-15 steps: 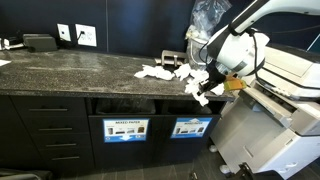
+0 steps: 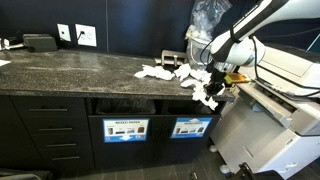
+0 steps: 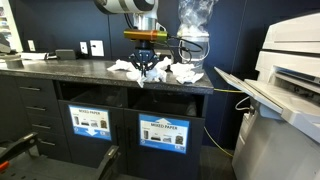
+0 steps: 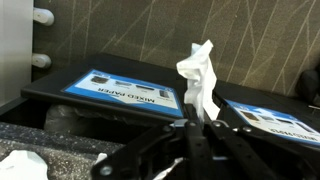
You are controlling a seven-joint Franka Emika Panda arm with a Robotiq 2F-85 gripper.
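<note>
A crumpled white piece of paper (image 4: 200, 78) is pinched in my gripper, which is shut on it. In the wrist view it stands out past the fingertips, over the gap between two bin labels. From outside, the paper (image 3: 150, 75) hangs below the gripper (image 3: 147, 62) at the counter's front edge, above the bin openings. More crumpled white paper (image 2: 158, 72) lies on the dark counter (image 2: 80, 75), beside and behind the gripper.
Two open-topped bins sit under the counter, with a left label (image 2: 125, 129) and a right mixed paper label (image 3: 163, 133). A pale machine (image 3: 285, 110) stands close by on the right. A clear plastic bag (image 3: 195, 18) hangs behind. The counter's left part is mostly bare.
In exterior view 1 the gripper and the paper have shifted slightly right and down. The upper part of the arm has tilted a little. The paper stays in the gripper.
</note>
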